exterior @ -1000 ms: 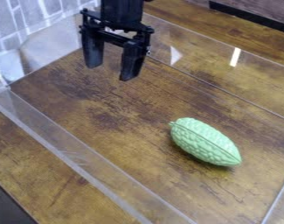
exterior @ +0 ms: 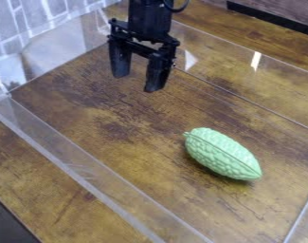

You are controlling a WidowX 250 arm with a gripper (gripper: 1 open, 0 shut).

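My black gripper (exterior: 137, 66) hangs over the back left of the wooden surface, fingers spread open with nothing between them. A pale green, bumpy bitter melon (exterior: 221, 154) lies at the front right, well apart from the gripper and below it in the view.
Clear plastic walls (exterior: 81, 172) edge the wooden work area (exterior: 105, 123). A white cloth or curtain (exterior: 20, 33) shows at the top left. The middle and left of the surface are clear.
The gripper has shifted slightly, a little to the right and down in the view. The melon has not moved.
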